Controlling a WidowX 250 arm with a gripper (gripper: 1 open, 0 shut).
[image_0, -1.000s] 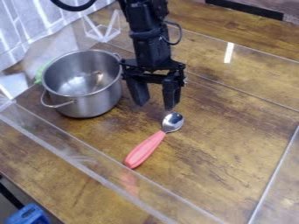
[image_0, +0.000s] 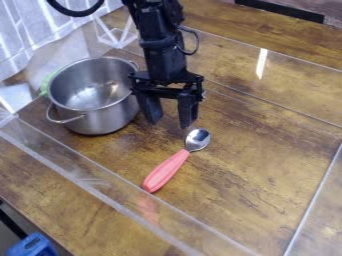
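Observation:
The black robot arm reaches down from the top centre, and its gripper hangs low over the wooden board between the pot and the spoon. Its fingertips are dark against the wooden board, with a visible gap between them. A steel pot with side handles stands at the left. A spoon with a silver head and pink handle lies on the board below and right of the gripper, apart from it.
The wooden surface is clear on the right and at the front. A blue object is at the bottom left corner. A pale cloth or covering fills the upper left behind the pot.
The arm and gripper have shifted slightly to the left, toward the pot, over the last second. The pot and spoon look unmoved.

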